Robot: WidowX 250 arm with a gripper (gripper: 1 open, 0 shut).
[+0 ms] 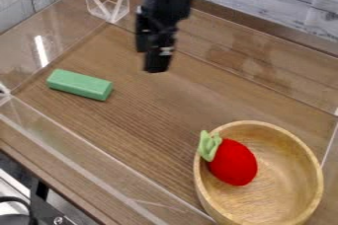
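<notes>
My gripper [152, 44] hangs blurred over the back middle of the wooden table [172, 120], open, above and to the right of a green block [81, 84] lying at the left. At the lower right a round wooden bowl [283, 200] holds a red strawberry-like object [232, 164] with a green top.
Clear white tape or plastic shapes [109, 4] lie at the back left and at the left edge. The middle of the table is free. Pale boards border the back, and a dark cable shows at the bottom left corner.
</notes>
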